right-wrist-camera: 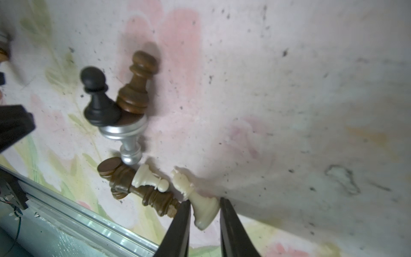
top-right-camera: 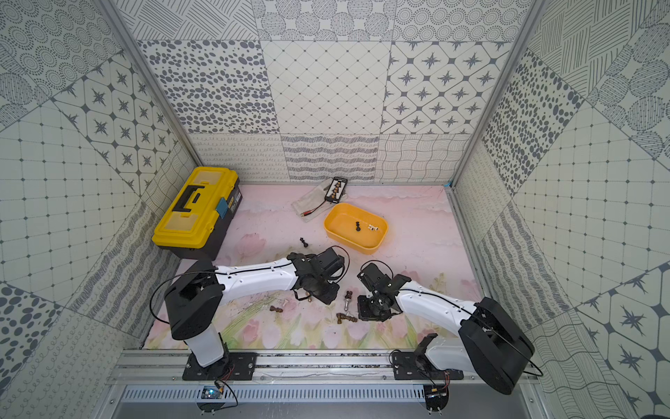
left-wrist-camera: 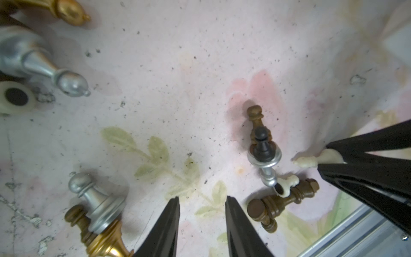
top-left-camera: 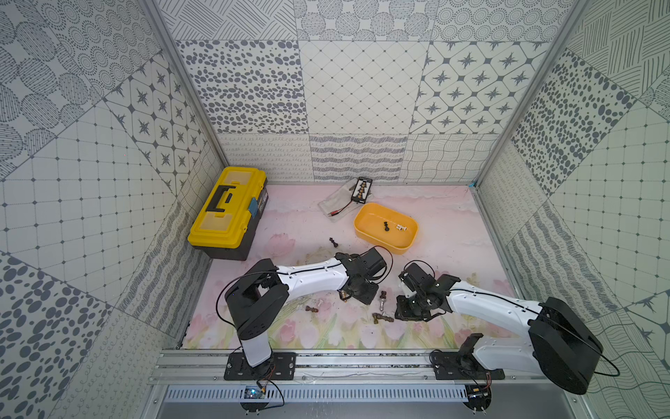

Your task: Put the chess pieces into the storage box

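The orange box (top-left-camera: 377,237) holds a few small pieces, black and white. In the right wrist view my right gripper has its fingers at either side of the base of a lying white piece (right-wrist-camera: 205,205); I cannot tell whether they grip it. Beside it lie a brown piece (right-wrist-camera: 158,201), a small white one (right-wrist-camera: 145,175) and a group of black (right-wrist-camera: 100,107), brown (right-wrist-camera: 134,96) and silver pieces (right-wrist-camera: 130,145). My left gripper is open over bare table, with silver (left-wrist-camera: 98,205) and gold pieces (left-wrist-camera: 109,244) to its left.
The yellow toolbox (top-left-camera: 223,216) stands at the back left. A phone-like item (top-left-camera: 361,190) and a clear bag (top-left-camera: 335,206) lie behind the orange box. A lone dark piece (top-left-camera: 333,242) lies left of the box. The right rear table is clear.
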